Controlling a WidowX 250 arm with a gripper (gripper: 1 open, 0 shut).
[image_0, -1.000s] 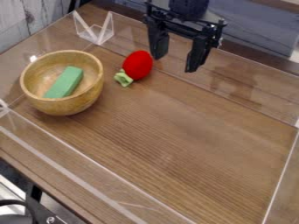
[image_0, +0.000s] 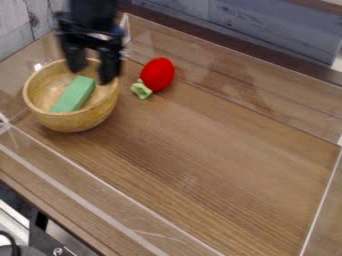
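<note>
My black gripper (image_0: 88, 48), motion-blurred, hangs over the yellow bowl (image_0: 100, 115) at the upper left; it looks open, with nothing visible between its fingers. A green block (image_0: 74, 95) lies inside the bowl. Right of the bowl, a red oval object (image_0: 158, 72) rests on the table, with a small light-green piece (image_0: 140, 89) just below it toward the bowl.
The wooden table (image_0: 227, 170) is bare across the middle, right and front. Wire or clear items stand along the left edge near the bowl. A dark cable or part (image_0: 11, 250) shows at the lower left corner.
My gripper has moved left, from above the right-middle of the table to over the bowl. The objects on the table look unmoved.
</note>
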